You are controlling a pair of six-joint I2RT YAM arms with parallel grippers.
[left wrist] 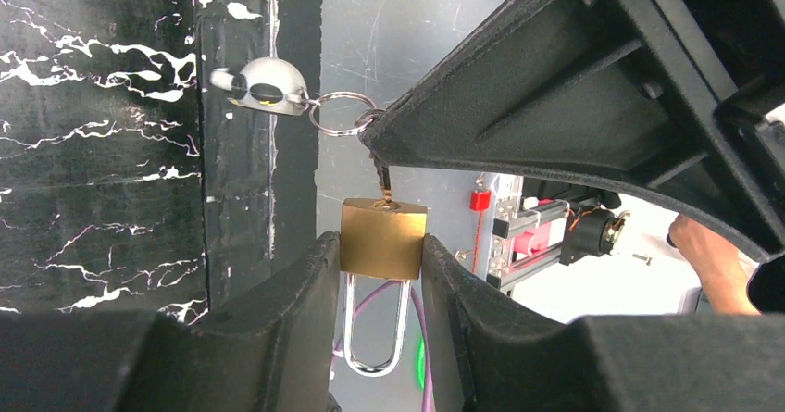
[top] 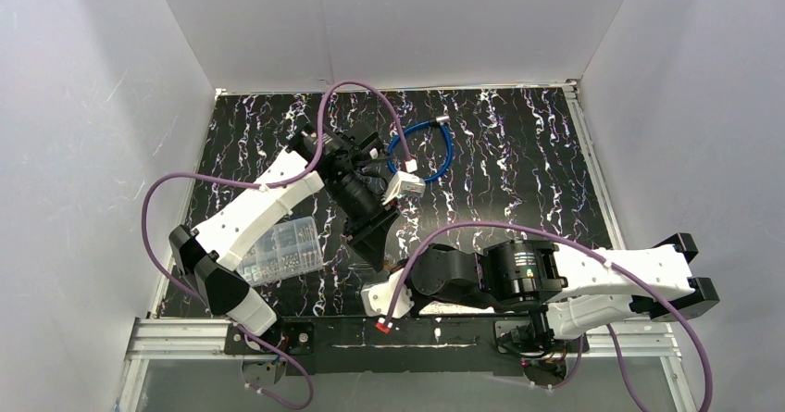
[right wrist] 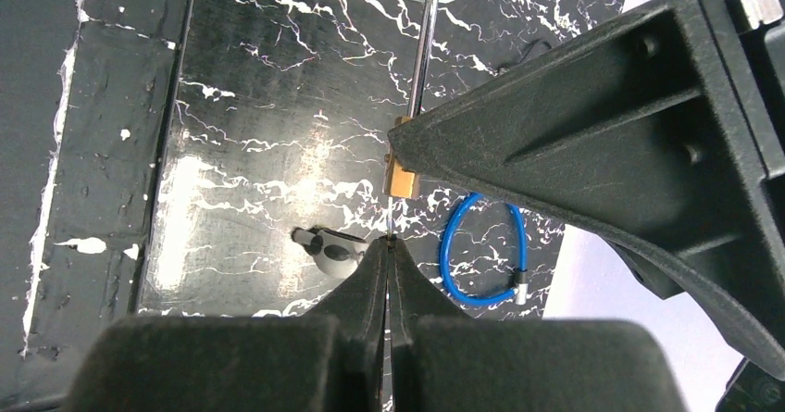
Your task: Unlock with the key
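Observation:
In the left wrist view, my left gripper is shut on the brass padlock (left wrist: 381, 238), one finger on each side. Its silver shackle (left wrist: 398, 329) hangs away from the key, with both legs seeming to run into the body. My right gripper is shut on the key, whose thin blade (right wrist: 390, 216) points at the padlock (right wrist: 402, 182). The blade's tip (left wrist: 386, 193) meets the keyhole face; how deep it sits cannot be told. A ring (left wrist: 342, 114) with a grey charm (left wrist: 268, 86) dangles from the key. In the top view the arms hide both.
A clear compartment box (top: 282, 250) with small parts lies on the left of the black marbled table. A blue cable loop (top: 450, 153) rests toward the back. The table's right rear (top: 528, 162) is free.

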